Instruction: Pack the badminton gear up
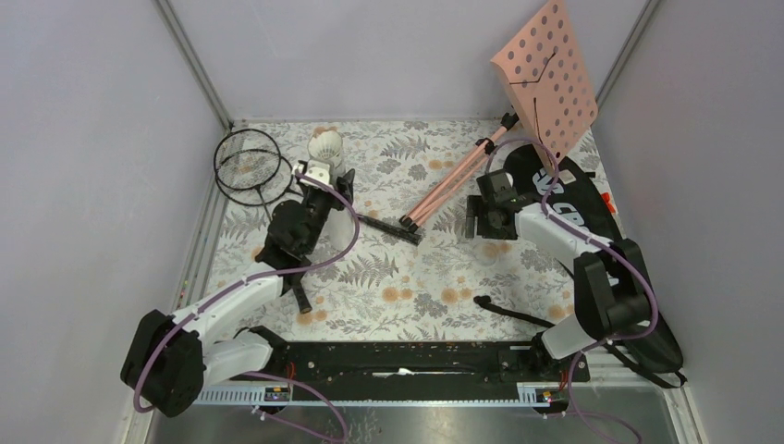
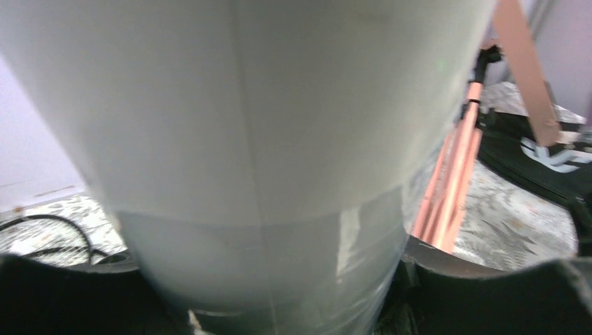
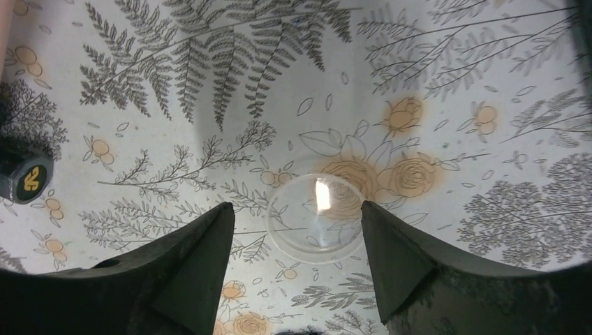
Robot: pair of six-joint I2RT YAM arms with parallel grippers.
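Note:
A pale tube (image 1: 325, 148), open at the top with white shuttlecocks inside, stands upright. Pressed against its sides are the fingers of my left gripper, shut on it. The tube's wall (image 2: 265, 139) fills most of the left wrist view. Flat on the floral cloth lies a clear round lid (image 3: 317, 255). Just over it my right gripper is open, with the lid seen between its fingertips and nothing gripped. Two rackets (image 1: 250, 168) rest at the left; the left arm hides part of them. On the right, a black bag (image 1: 578, 208) is partly covered by the right arm.
Pink poles (image 1: 453, 185) lie diagonally at the back centre, beside a short black bar (image 1: 388, 228). A perforated pink panel (image 1: 550, 83) leans at the back right. A black strap (image 1: 513, 314) lies near the front. Bare cloth (image 1: 388, 314) spreads across the front middle.

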